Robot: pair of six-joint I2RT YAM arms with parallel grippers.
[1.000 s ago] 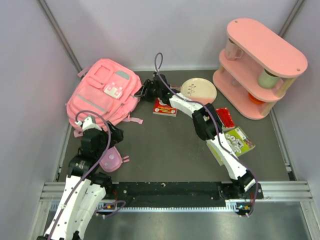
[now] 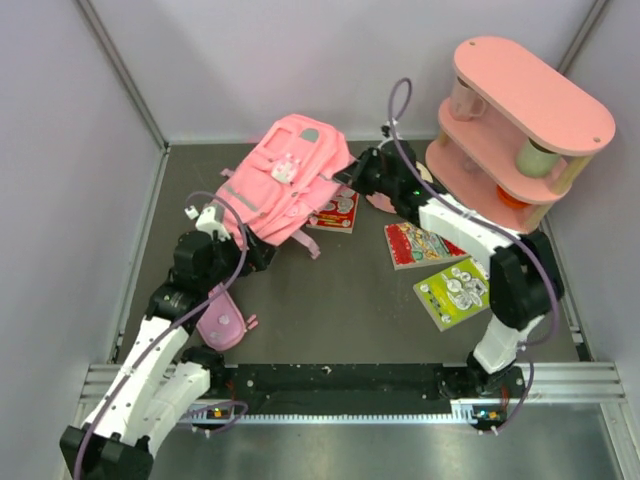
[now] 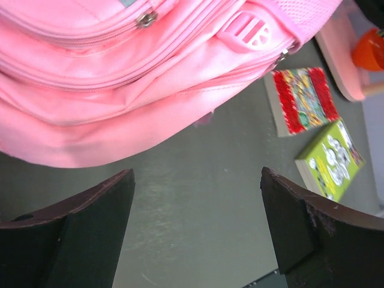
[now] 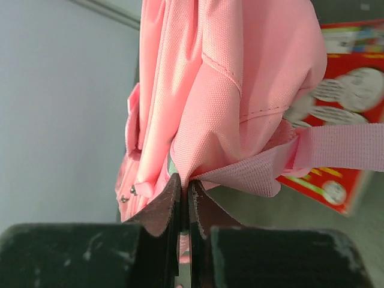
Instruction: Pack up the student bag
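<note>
The pink backpack (image 2: 290, 165) is tilted and lifted at the back left, its upper right edge pinched in my right gripper (image 2: 348, 180). In the right wrist view the fingertips (image 4: 171, 198) close tightly on a fold of its fabric (image 4: 219, 90). My left gripper (image 2: 262, 248) stands open at the backpack's lower side; in the left wrist view the bag's pink side (image 3: 150, 102) fills the upper part, and nothing lies between the fingers. A pink pencil case (image 2: 222, 322) lies on the floor below the left gripper.
A red book (image 2: 338, 213) lies partly under the backpack. A red patterned book (image 2: 420, 246) and a green book (image 2: 452, 293) lie to the right. The pink shelf (image 2: 535, 90) stands at the back right. The middle front floor is clear.
The right gripper has shut on the backpack and carried it right and upward, tilting it. My left gripper has moved slightly right, and the red book is now partly covered.
</note>
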